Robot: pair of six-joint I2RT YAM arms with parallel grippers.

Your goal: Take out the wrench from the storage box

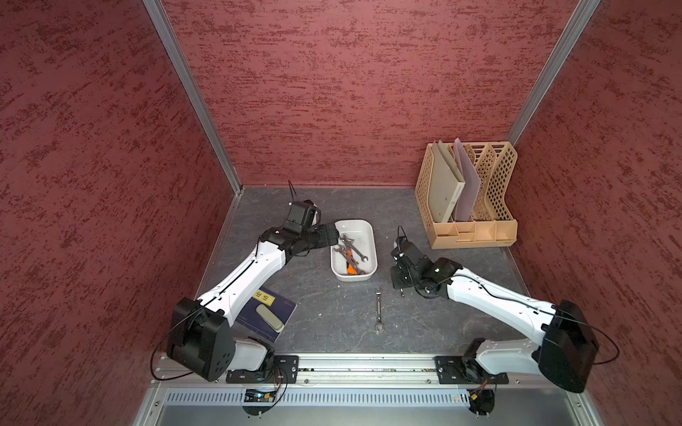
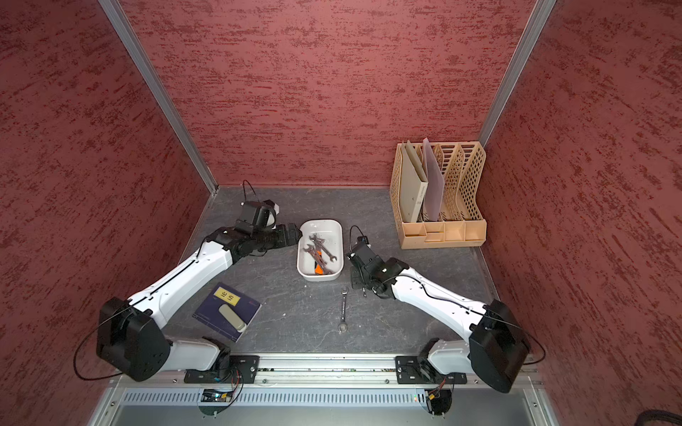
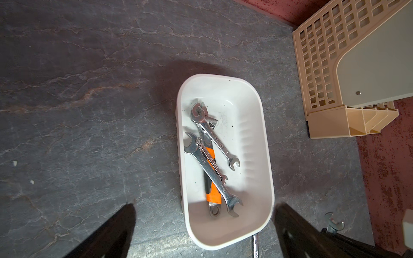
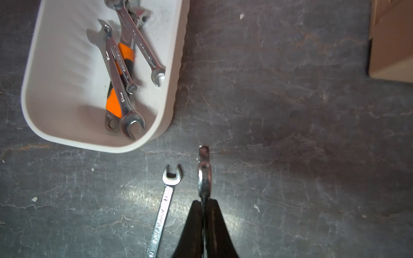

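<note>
The white storage box stands mid-table and holds several wrenches, one with an orange and black handle. Right of the box and above the table, my right gripper is shut on a silver wrench, whose open end sticks out past the fingertips. That held wrench's head also shows at the lower right of the left wrist view. My left gripper stands open, its blurred fingers far apart at the bottom of its own view, with nothing between them. One loose wrench lies on the table in front of the box.
A beige file rack with folders stands at the back right. On the left lies a dark blue book with a grey object on it. The table's front middle is bare around the loose wrench.
</note>
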